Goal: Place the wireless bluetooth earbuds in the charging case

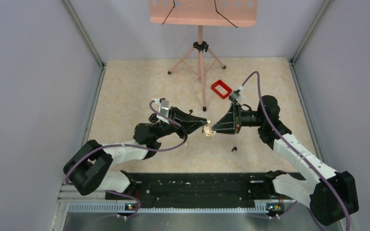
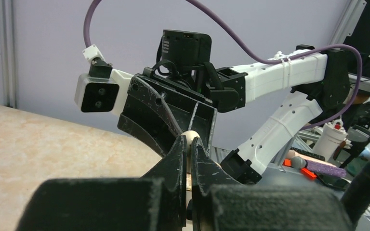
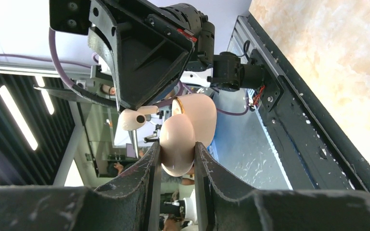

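Observation:
The open beige charging case (image 1: 207,129) is in the air between the two arms, with a gold-edged inner rim. My right gripper is shut on one half of the case (image 3: 177,139), and the other half (image 3: 202,115) stands up behind it. A cream earbud (image 3: 132,120) sits at the tips of my left gripper, which is shut on it. Its stem points toward the case in the right wrist view. From the left wrist, only the earbud's rounded end (image 2: 190,135) shows clearly. Whether earbud and case touch, I cannot tell.
On the table lie a red tray (image 1: 221,89) and a small black piece (image 1: 234,149). A pink stand (image 1: 201,72) rises at the back. Around the raised grippers, the tabletop is mostly clear.

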